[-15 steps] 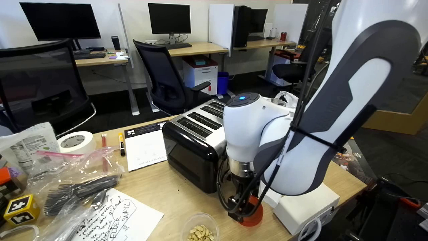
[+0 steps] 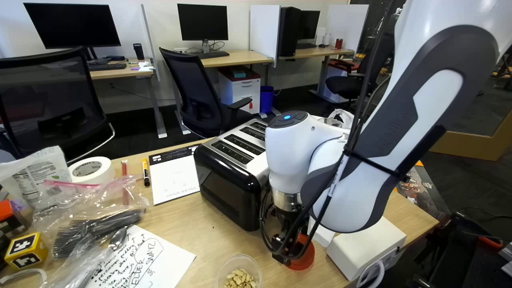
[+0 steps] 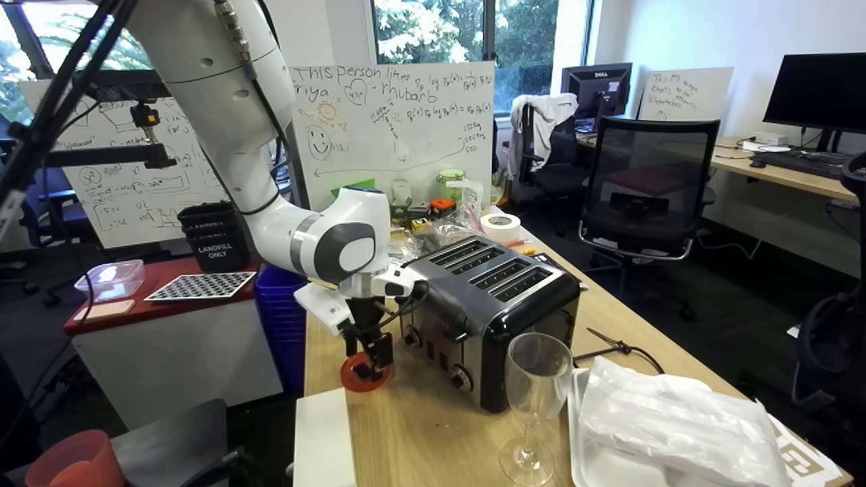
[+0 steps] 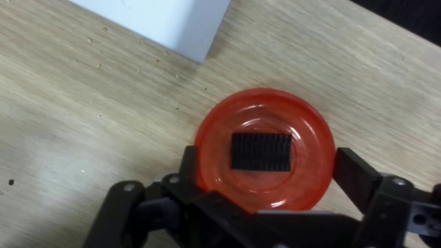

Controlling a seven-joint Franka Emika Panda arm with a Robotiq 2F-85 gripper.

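Note:
A round, translucent red lid (image 4: 264,190) lies flat on the wooden table, with a black ribbed rectangle (image 4: 261,151) at its centre. In the wrist view my open gripper spans it, one dark finger at the left rim and the other at the right. Whether the fingers touch the rim I cannot tell. From the first exterior view the red lid (image 2: 303,257) shows partly behind the gripper (image 2: 286,257). The second exterior view has the gripper (image 3: 367,361) low over the red lid (image 3: 357,381), beside the toaster.
The black and silver toaster (image 3: 487,325) stands close beside the arm. A wine glass (image 3: 537,381) and a white tray (image 3: 580,438) are to its right. A white box (image 2: 367,245) sits near the lid; a clear cup of nuts (image 2: 240,276) stands on the other side.
The arm has shifted very slightly down and to the left in the first exterior view. The lid and the other table items look the same.

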